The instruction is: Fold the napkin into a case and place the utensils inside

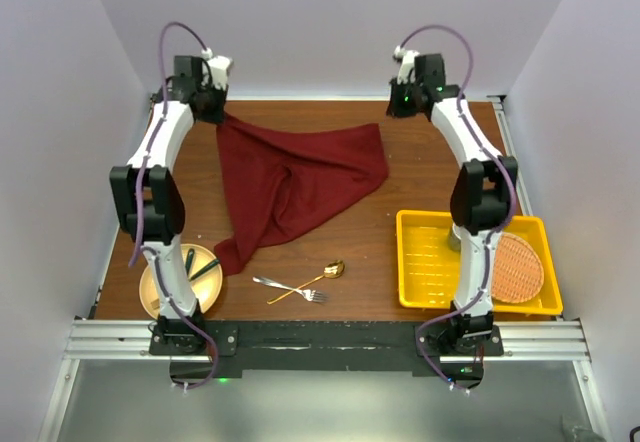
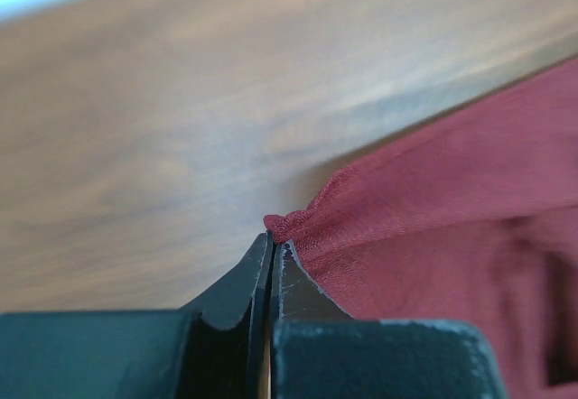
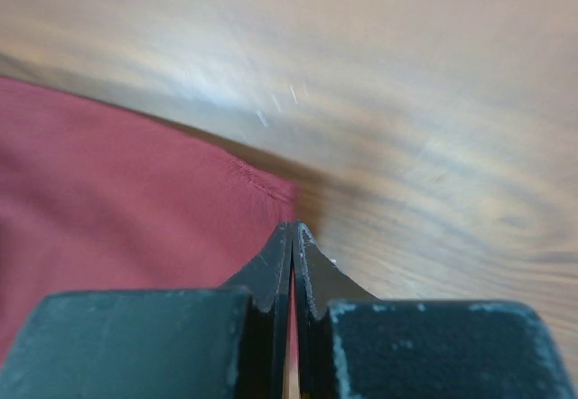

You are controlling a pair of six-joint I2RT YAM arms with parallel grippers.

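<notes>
The dark red napkin (image 1: 300, 177) lies rumpled on the wooden table, with a raised fold near its middle. My left gripper is shut on the napkin's far left corner (image 2: 312, 223), its bunched edge showing at the fingertips. At the far right corner, my right gripper is shut with no cloth visible between its fingers; the napkin corner (image 3: 271, 187) shows just beyond the tips. From above, that right gripper (image 1: 391, 114) appears slightly apart from the cloth. A silver fork (image 1: 312, 295) and a golden spoon (image 1: 333, 270) lie crossed in front of the napkin.
Front right stands a yellow bin (image 1: 420, 287) holding a round woven mat (image 1: 518, 267) and a cup, partly behind my right arm. A pale plate (image 1: 207, 287) with dark-handled items sits front left under my left arm. Bare table (image 1: 345, 232) separates napkin and bin.
</notes>
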